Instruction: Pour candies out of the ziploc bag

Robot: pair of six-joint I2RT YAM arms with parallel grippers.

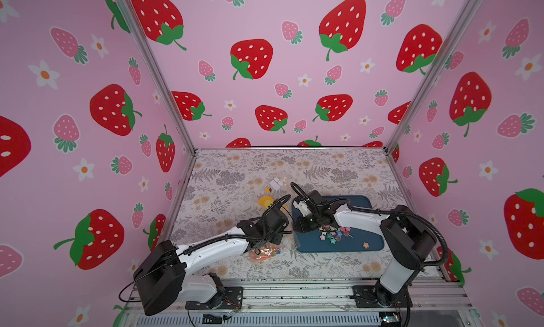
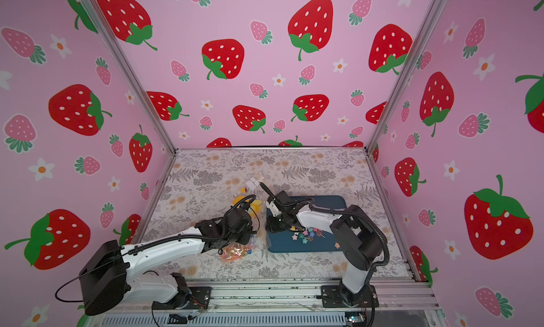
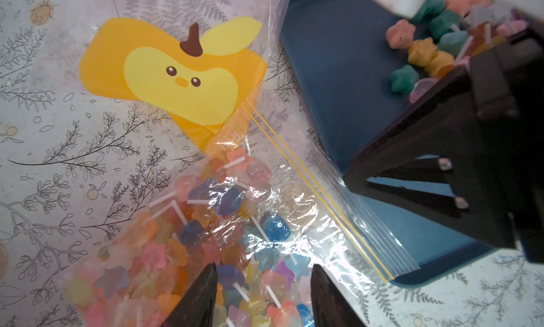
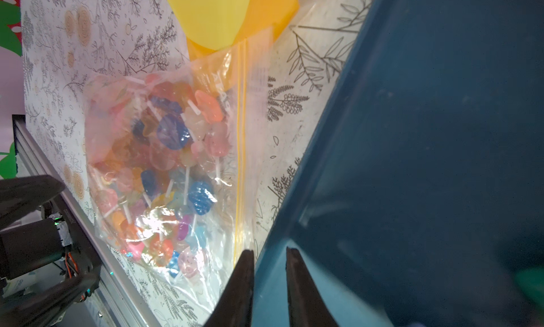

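Note:
A clear ziploc bag full of colourful candies lies flat on the patterned table, its yellow zip line running beside the tray's left edge. My left gripper is over the candy-filled part, fingers part open, with bag and candies showing in the gap behind the fingers. Past the bag's zip edge, my right gripper hangs by the tray rim, fingers part open with nothing seen between them. The dark blue tray holds several loose candies. Whether either gripper touches the bag cannot be told.
A yellow bag with a printed face lies just behind the ziploc bag, under clear plastic. Small white items are farther back. Both arms stand close together at the tray's left edge. The table's far part is otherwise clear.

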